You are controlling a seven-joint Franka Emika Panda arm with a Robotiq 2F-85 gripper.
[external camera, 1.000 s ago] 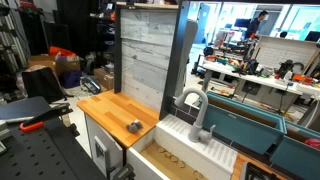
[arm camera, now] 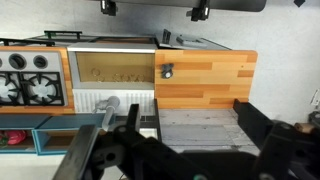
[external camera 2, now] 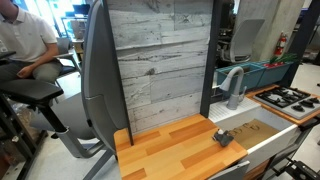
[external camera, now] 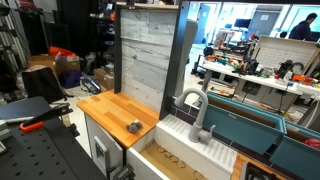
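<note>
My gripper shows in the wrist view as two dark fingers spread wide apart, open, with nothing between them. It hangs above the toy kitchen, and I do not see it in either exterior view. A small grey metal object (arm camera: 167, 71) rests on the wooden countertop (arm camera: 205, 78), close to the edge beside the open compartment. The same metal object (external camera: 134, 127) appears in exterior view 1 and in exterior view 2. Its exact kind is too small to tell.
The open compartment (arm camera: 118, 68) has a light wooden bottom. A grey faucet (external camera: 197, 108) rises behind it, and a stove (arm camera: 32, 80) lies past it. Along the counter's back stands a tall white plank panel (external camera 2: 165, 70). Most of the wooden counter is bare.
</note>
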